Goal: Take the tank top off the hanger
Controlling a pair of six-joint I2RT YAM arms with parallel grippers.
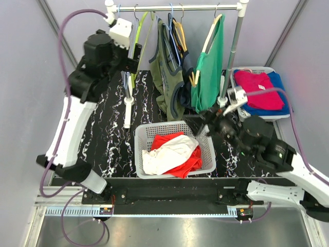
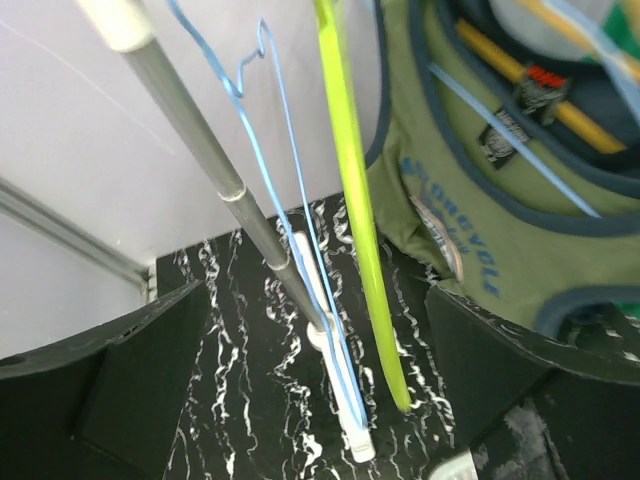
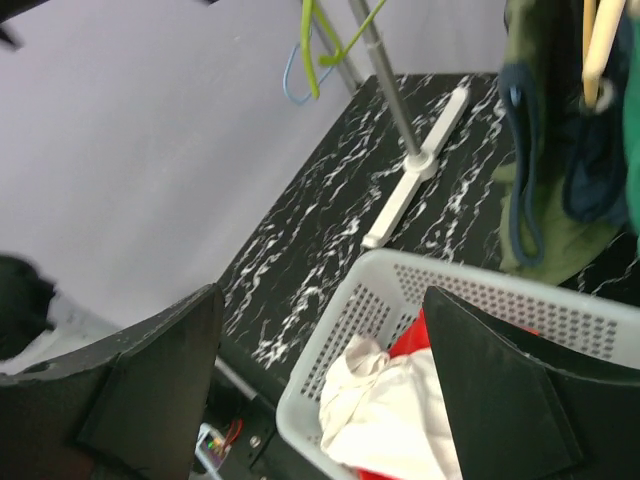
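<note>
On the rail hangs an olive tank top (image 1: 167,82) with dark trim; its lettered front shows in the left wrist view as olive cloth (image 2: 405,205). A dark navy garment (image 1: 186,85) hangs beside it, then a green tank top (image 1: 209,72) on a light wooden hanger. At the rail's left end is a bare green hanger (image 2: 355,170). My left gripper stands open in front of this hanger's near end, holding nothing, left of the olive top. Above the basket's right side, my right gripper is open and empty.
A grey basket (image 1: 138,149) holds white cloth (image 1: 172,154) and red cloth (image 1: 193,163). Folded pink and blue garments (image 1: 259,90) fill a second basket at the right. A blue hanger (image 2: 285,200) hangs near the left rack post (image 2: 190,110). Marbled floor left of the basket is clear.
</note>
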